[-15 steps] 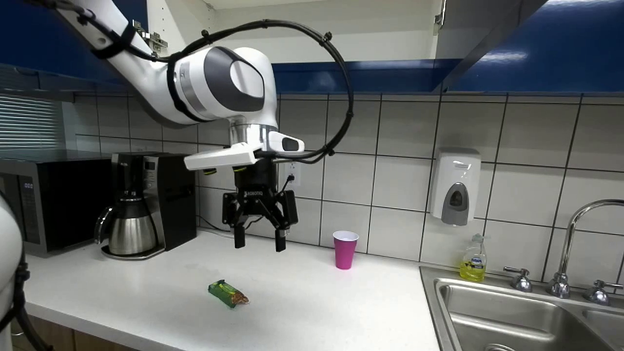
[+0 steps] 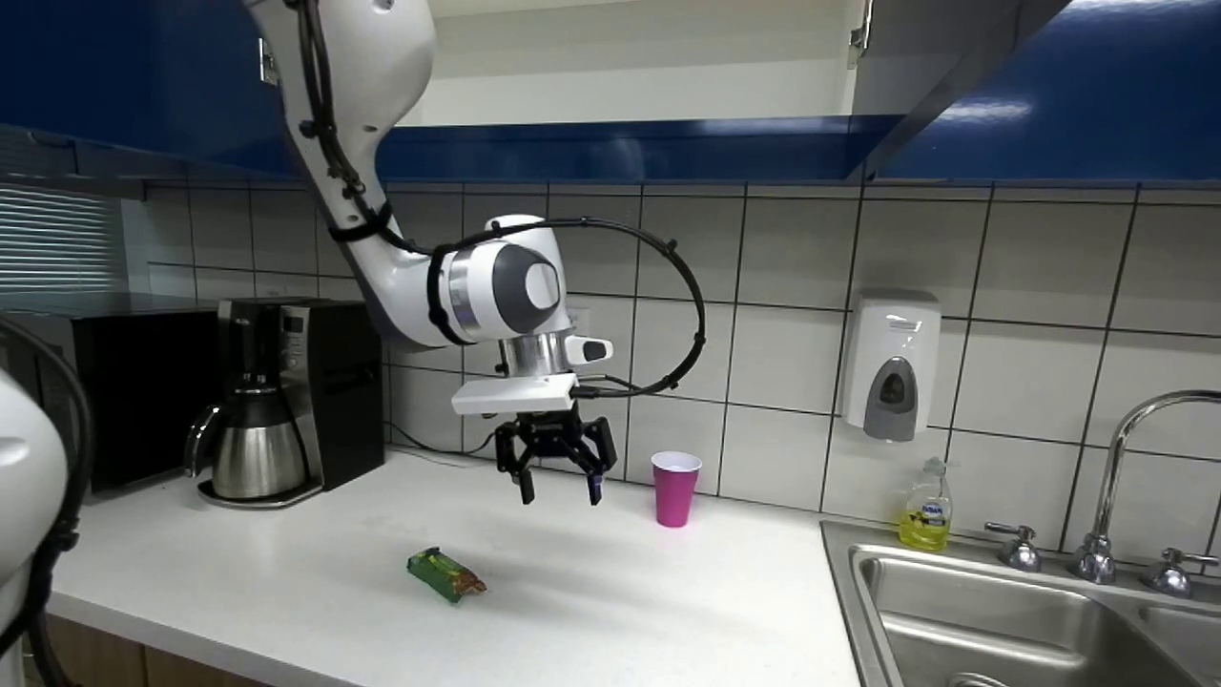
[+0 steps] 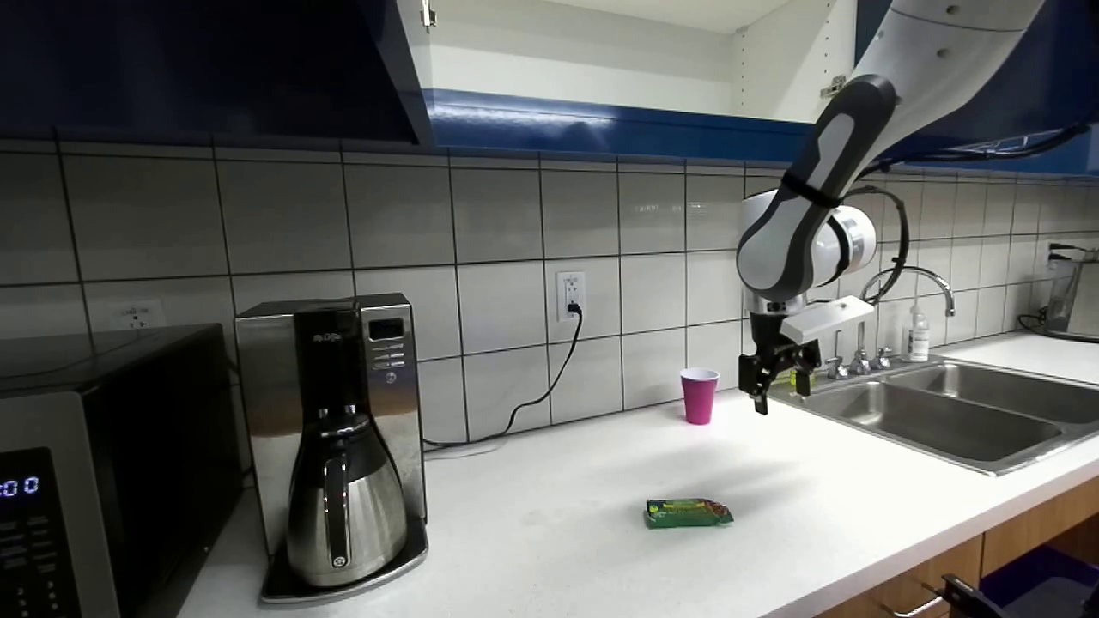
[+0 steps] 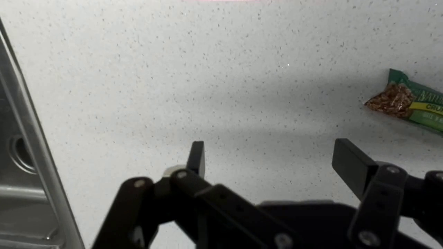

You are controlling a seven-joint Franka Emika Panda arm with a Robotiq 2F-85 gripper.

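Note:
My gripper (image 2: pixel 561 490) hangs above the counter, its fingers spread wide and nothing between them; it is open. In the wrist view the two fingertips (image 4: pixel 198 155) stand far apart over bare countertop. A pink cup (image 2: pixel 675 490) stands upright near the tiled wall, to the right of the gripper in exterior view 1. The green snack packet (image 3: pixel 688 513) lies flat on the counter, on the coffee maker's side of the gripper. Part of that packet (image 4: pixel 415 101) shows at the right edge of the wrist view, apart from the fingers.
A coffee maker (image 3: pixel 345 453) and a microwave (image 3: pixel 124 463) fill one end of the counter. At the other end lie the steel sink (image 2: pixel 853 595), its faucet (image 2: pixel 1105 481) and a soap bottle (image 2: pixel 927 510). Open cabinet shelves hang overhead. Countertop between is mostly clear.
In exterior view 1 my arm has shifted right and toward the wall, bringing the gripper closer to the pink cup. Its fingers remain spread. Cup and packet have stayed put.

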